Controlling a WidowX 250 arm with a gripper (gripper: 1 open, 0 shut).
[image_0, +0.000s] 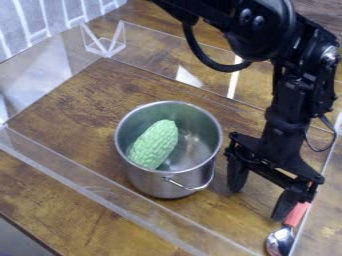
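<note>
A steel pot stands in the middle of the wooden floor inside a clear-walled tray, with a green bitter melon lying in it. My black gripper is open just right of the pot, low over the wood, with nothing visible between its fingers. A spoon with a red handle lies at the lower right, its handle partly behind the gripper.
Clear plastic walls edge the work area, and a striped white cloth or surface is at the top left. The wooden area left of the pot is bare.
</note>
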